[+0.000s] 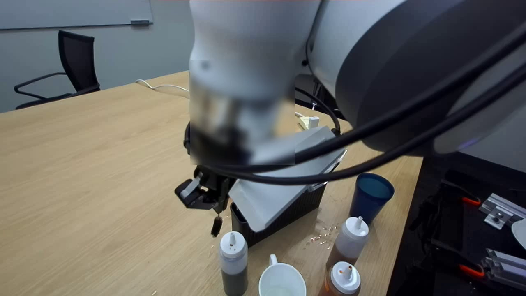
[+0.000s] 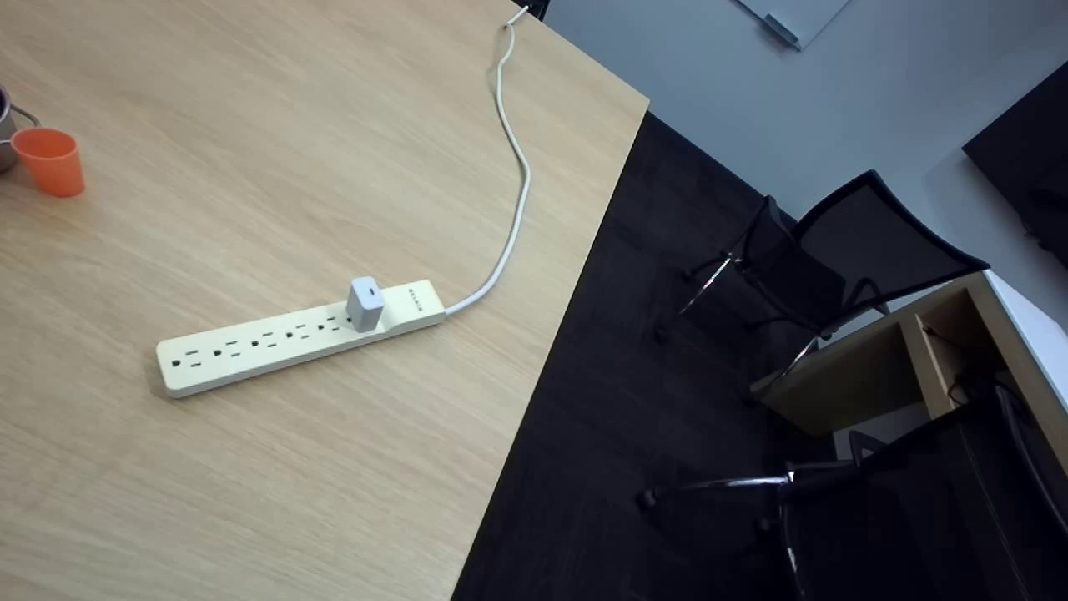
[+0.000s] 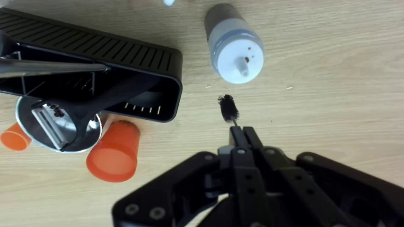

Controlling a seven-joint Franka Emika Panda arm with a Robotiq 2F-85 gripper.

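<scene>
My gripper is shut on the thin stem of a small black-bristled brush, which sticks out beyond the fingertips. Exterior view 1 shows the brush hanging below the gripper, left of the black utensil caddy and apart from it. Over the caddy, the arm's grey panel hides most of its contents. Seen from the wrist, the caddy lies to the left, holding a dark-handled peeler and a metal handle. Bare table lies behind the brush head in that view.
A white-capped squeeze bottle stands close to the brush. Orange cups and a metal pot sit beside the caddy. A white mug, further bottles and a blue cup are near. Leftward, the table is clear.
</scene>
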